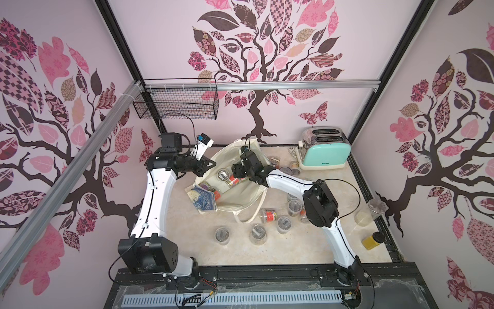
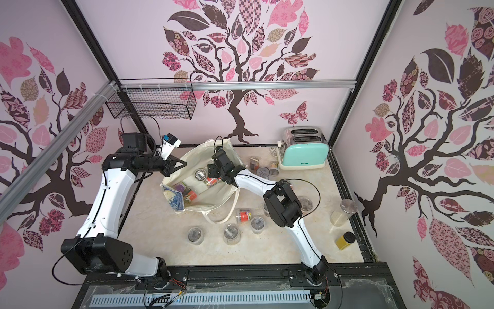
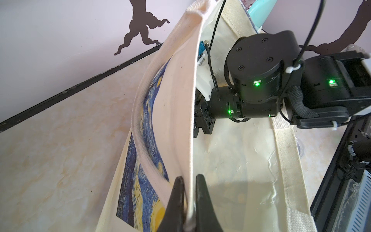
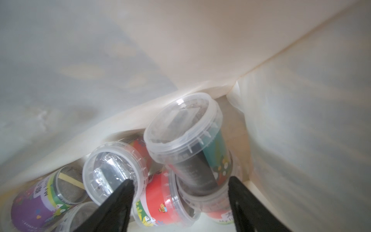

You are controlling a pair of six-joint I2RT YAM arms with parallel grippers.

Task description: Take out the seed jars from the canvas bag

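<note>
The cream canvas bag (image 1: 247, 200) lies open, several seed jars inside. In the right wrist view a jar with a clear lid (image 4: 181, 123) stands atop another, beside a red-label jar (image 4: 156, 201) and a purple-label jar (image 4: 34, 205). My right gripper is down inside the bag, fingers apart around the lower part of the stacked jars, blurred; no grip shows. My left gripper is shut on the bag's rim at its left side, holding it up, with the blue printed fabric beside it.
Several clear jars (image 1: 258, 232) stand in front of and right of the bag. A mint toaster (image 1: 324, 154) is at the back right, a yellow-filled jar (image 1: 371, 242) at front right, a wire basket (image 1: 175, 103) above left.
</note>
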